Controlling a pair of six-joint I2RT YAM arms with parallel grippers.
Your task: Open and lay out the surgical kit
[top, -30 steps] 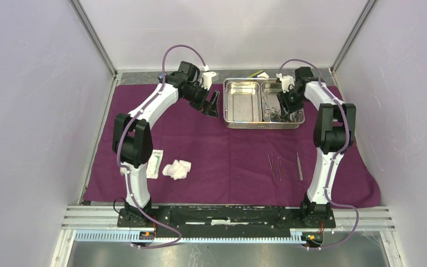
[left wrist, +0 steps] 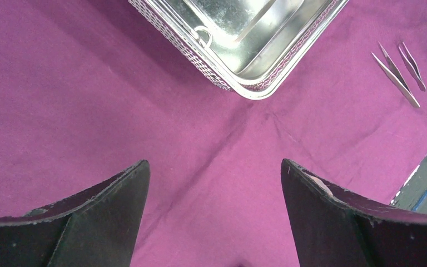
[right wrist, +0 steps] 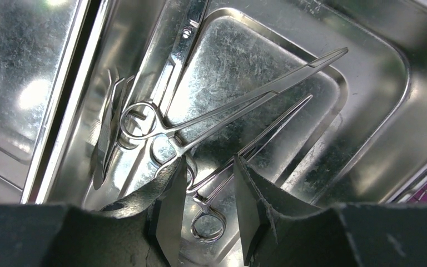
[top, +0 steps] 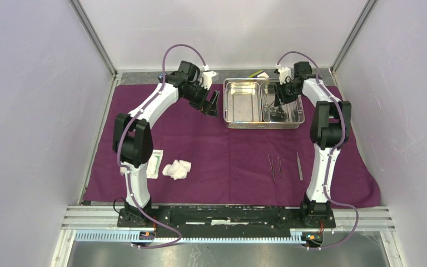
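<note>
The steel kit tray [top: 242,103] has two compartments. The right one holds several loose instruments: long ring-handled instruments [right wrist: 289,78], a shorter ringed one [right wrist: 208,225] and flat pieces [right wrist: 103,150] along the side. My right gripper is over these instruments, its fingers part open; whether they touch any is unclear. My left gripper stands open and empty over the cloth, just left of the tray. Two tweezers [top: 272,168] and a slim straight instrument [top: 299,167] lie on the purple cloth in front of the tray.
A white gauze bundle [top: 176,169] and a packet [top: 154,164] lie at the front left of the cloth [top: 211,156]. The cloth's middle is clear. Walls bound both sides and the back, where small items lie behind the tray.
My right gripper has moved a little toward the back and left within the right compartment. The left arm has not visibly moved.
</note>
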